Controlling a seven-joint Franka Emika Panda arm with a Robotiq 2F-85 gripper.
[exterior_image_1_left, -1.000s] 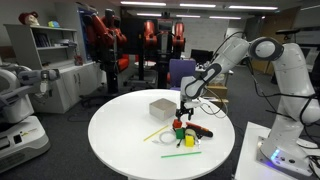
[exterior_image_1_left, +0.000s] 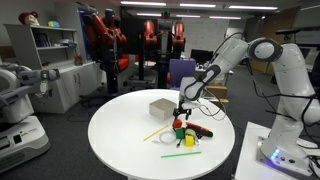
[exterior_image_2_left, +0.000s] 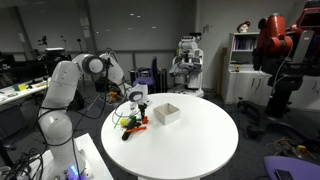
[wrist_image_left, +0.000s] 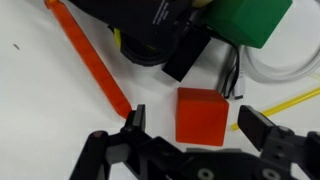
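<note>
An orange-red block (wrist_image_left: 202, 117) lies on the white table, between and just ahead of the spread fingers of my gripper in the wrist view. The gripper is open and nothing is held in it. In exterior view 1 my gripper (exterior_image_1_left: 184, 109) hangs low over the cluster of objects, close above the red block (exterior_image_1_left: 177, 124). A green block (wrist_image_left: 250, 20) sits beyond the block in the wrist view, near a white cable loop (wrist_image_left: 285, 65).
A box (exterior_image_1_left: 163, 107) stands on the table behind the cluster. A yellow block (exterior_image_1_left: 188, 142), a green stick (exterior_image_1_left: 181, 154), a yellow stick (exterior_image_1_left: 155, 132) and a dark tool with an orange-red handle (wrist_image_left: 85, 55) lie nearby. The table's left side (exterior_image_1_left: 115, 130) is clear.
The gripper has moved slightly lower, nearer the red block, over the last second. The objects on the table look unmoved.
</note>
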